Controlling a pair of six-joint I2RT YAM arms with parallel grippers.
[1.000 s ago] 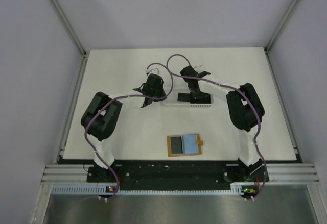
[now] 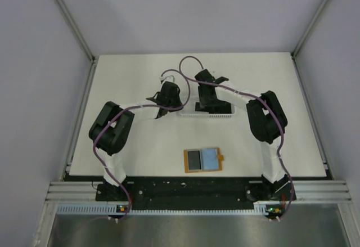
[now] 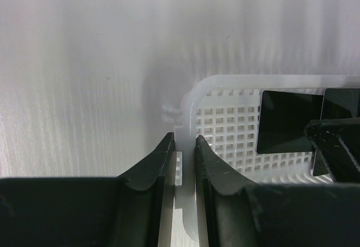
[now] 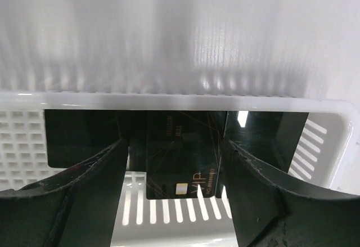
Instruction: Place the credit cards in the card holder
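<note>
A white slotted plastic basket holds several black cards, one printed VIP point(image 4: 183, 157) in the right wrist view. My left gripper is shut on the basket's left rim. My right gripper is open over the cards, its fingers either side of the VIP card. In the top view, a small board with a dark panel and a blue panel point(image 2: 209, 158), possibly the card holder, lies near the front edge.
The white table point(image 2: 129, 72) is clear behind and at both sides of the basket. Space between basket and board is free.
My right gripper has shifted slightly left over the basket in the top view. The left arm shows no visible movement.
</note>
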